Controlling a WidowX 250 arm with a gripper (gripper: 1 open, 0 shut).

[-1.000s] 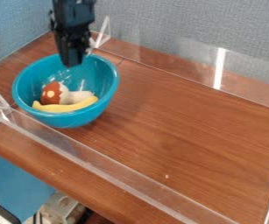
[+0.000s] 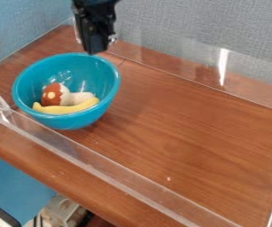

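A teal bowl sits at the left of the wooden table. It holds a yellow banana, a red mushroom with white spots and a pale piece beside it. My dark gripper hangs above the back edge of the bowl, near the top of the camera view, apart from the bowl's contents; it looks shut, with nothing visible between its fingers.
The wooden surface is clear to the right of the bowl. Transparent low walls run along the back and front, with a grey textured wall behind. Cables and a pale device lie below the lower left edge.
My gripper shifted from over the bowl toward the back and right. The bowl and its contents look unchanged.
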